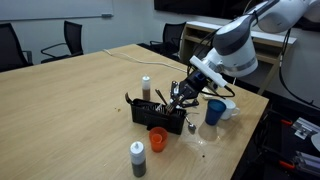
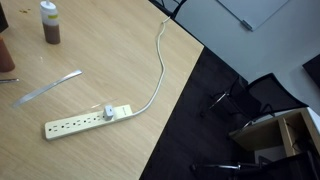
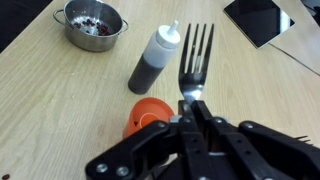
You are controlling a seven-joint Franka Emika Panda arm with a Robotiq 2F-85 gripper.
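In the wrist view a metal fork (image 3: 194,85) stands out from my gripper, tines away from the fingers, which are shut on its handle. From the exterior, my gripper (image 1: 178,98) is over a black box (image 1: 146,114) with utensils sticking up from it. The arm hides part of the box. Whether the fork is clear of it cannot be told there.
An orange cup (image 1: 157,138) and a white-topped bottle (image 1: 138,160) stand in front of the box. Right of it are a spoon (image 1: 192,126), a blue cup (image 1: 215,111) and a white mug (image 1: 229,108). A power strip (image 2: 88,122) lies near a table edge. The left tabletop is clear.
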